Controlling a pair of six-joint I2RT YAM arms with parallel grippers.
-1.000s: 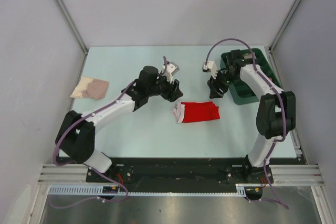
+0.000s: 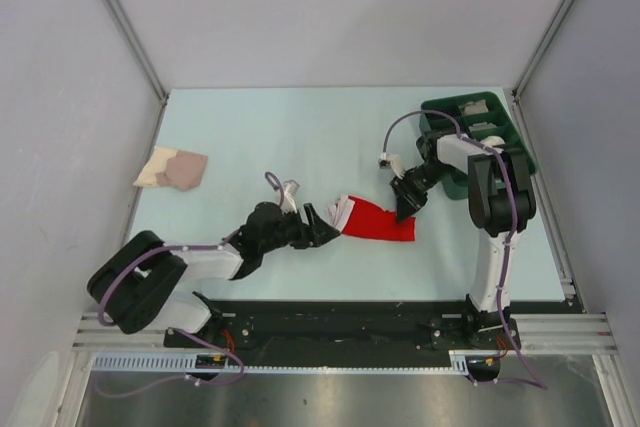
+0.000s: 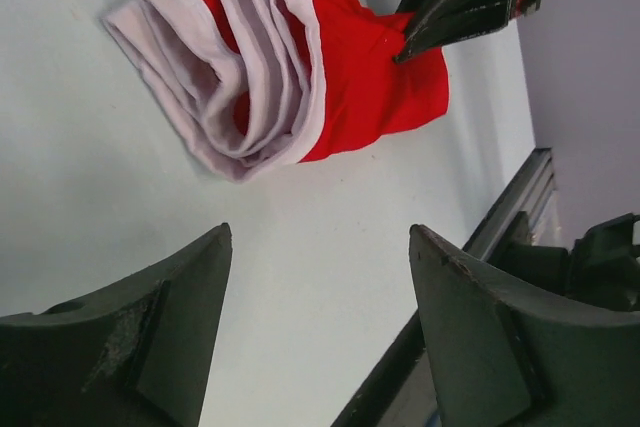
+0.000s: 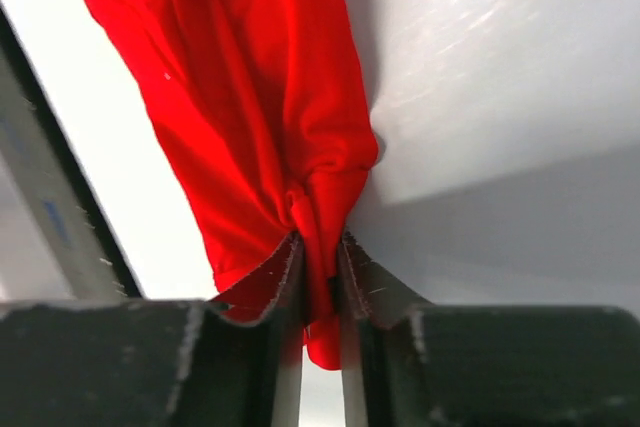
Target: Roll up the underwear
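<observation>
Red underwear (image 2: pixel 378 223) with a pale waistband lies folded on the table, slightly right of centre. Its waistband (image 3: pixel 265 67) is bunched at the left end and faces my left gripper. That gripper stands open just short of the waistband, only bare table between its fingers. At the garment's right end my right gripper is shut on the red cloth (image 4: pixel 290 97), a fold pinched between its fingertips. In the top view the right fingers (image 2: pixel 408 209) cover part of that end.
A green divided bin (image 2: pixel 519 152) with some pale items stands at the back right, behind the right arm. Beige and brown cloths (image 2: pixel 183 170) lie at the far left. The middle back of the table is clear.
The left gripper has come down and toward the front edge, beside the waistband. My right gripper has lowered onto the garment's right end and taken hold of it; that end has shifted slightly.
</observation>
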